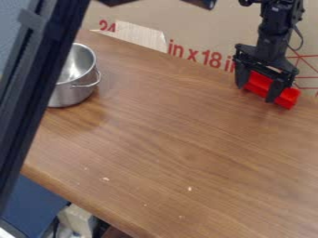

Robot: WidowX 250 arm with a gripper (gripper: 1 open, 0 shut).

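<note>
The black gripper [258, 84] is at the upper right, its fingers open and pointing down around a red bar-shaped object [285, 97] that lies on the wooden table [162, 158] near the back edge. Whether the fingers touch the red object cannot be made out.
A steel pot [72, 80] with wire handles stands at the left, partly hidden by my own dark arm [28, 65] in the foreground. A cardboard sheet [187, 23] with red print stands behind the table. The middle and front of the table are clear.
</note>
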